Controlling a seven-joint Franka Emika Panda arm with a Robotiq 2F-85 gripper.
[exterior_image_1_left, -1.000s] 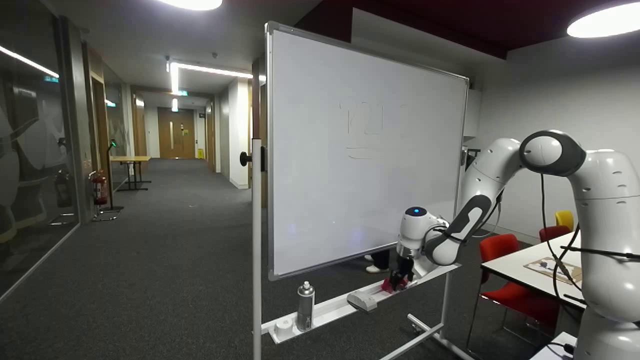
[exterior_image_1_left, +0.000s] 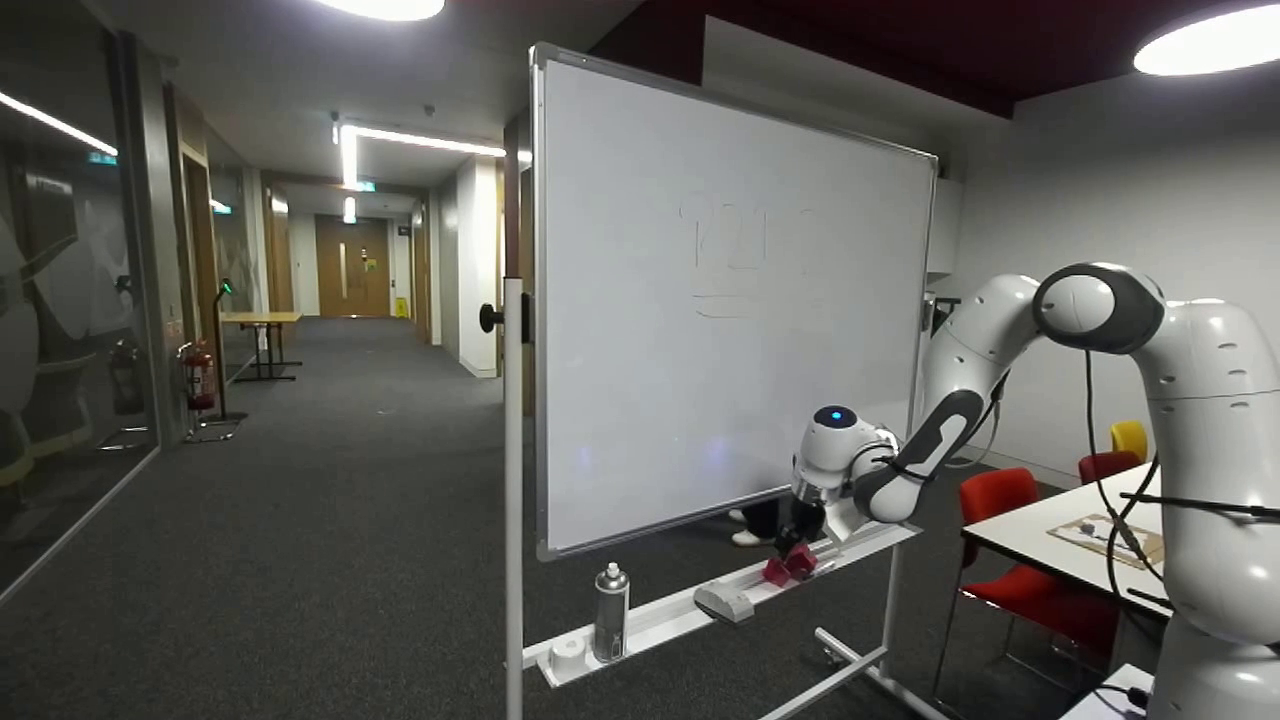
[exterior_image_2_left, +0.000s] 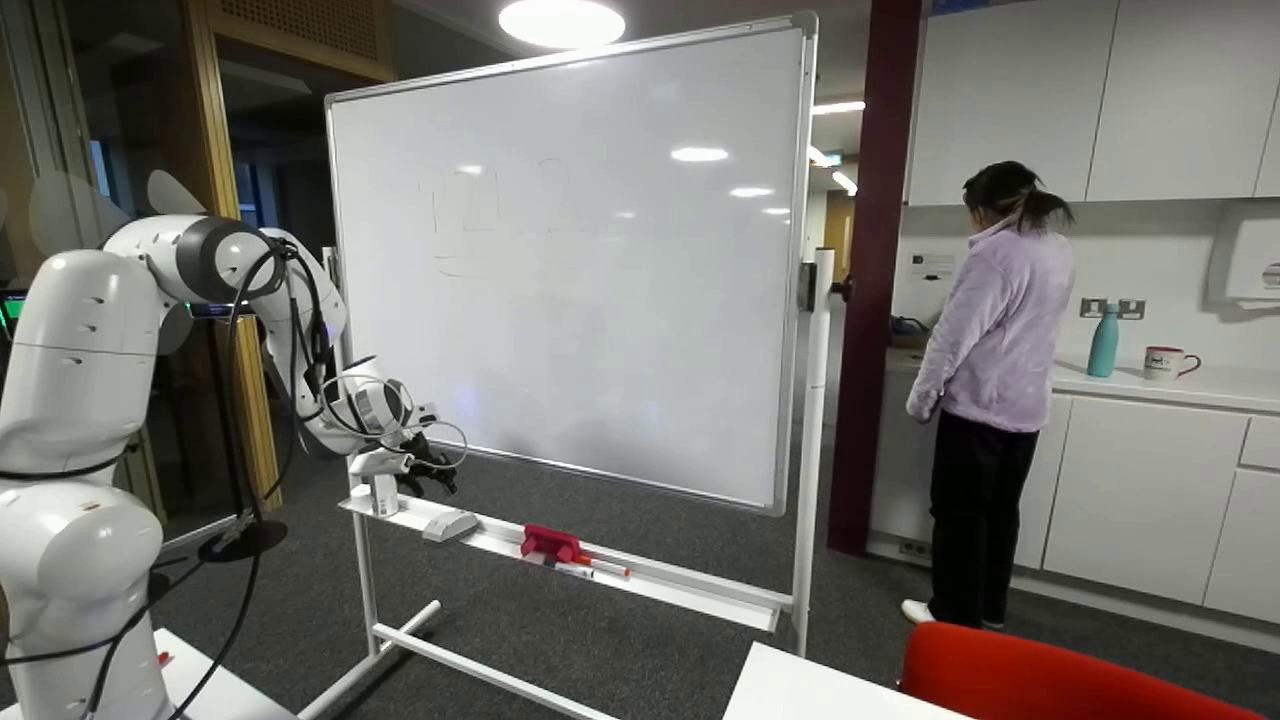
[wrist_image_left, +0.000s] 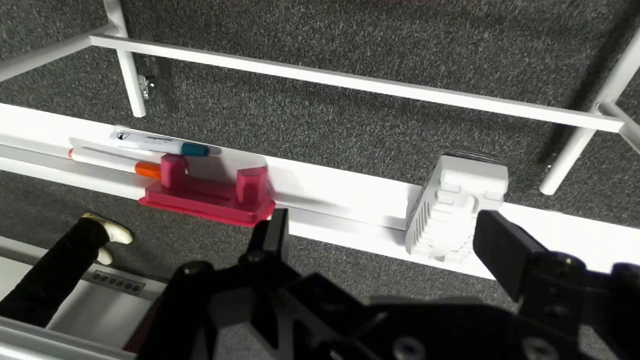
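My gripper is open with nothing between its widely spread fingers; in exterior view 1 the gripper (exterior_image_1_left: 801, 528) hangs just over the whiteboard tray. On that tray (wrist_image_left: 336, 189), the red holder (wrist_image_left: 207, 198) lies by the left finger in the wrist view, and the pale grey eraser (wrist_image_left: 459, 201) appears by the right one. A white marker with a teal cap (wrist_image_left: 162, 143) and another with an orange end (wrist_image_left: 117, 161) lie left of the holder. The whiteboard (exterior_image_2_left: 576, 264) above carries faint pen strokes.
A spray can (exterior_image_1_left: 611, 614) and a white roll (exterior_image_1_left: 567, 655) stand at one end of the tray. A person (exterior_image_2_left: 1002, 384) faces the counter behind the board. Red chairs (exterior_image_1_left: 1002, 498) and a white table (exterior_image_1_left: 1074, 528) are near the arm.
My gripper has risen a little from beside the red holder and tilted. More of the holder now shows in exterior view 1, and the tray items look unmoved.
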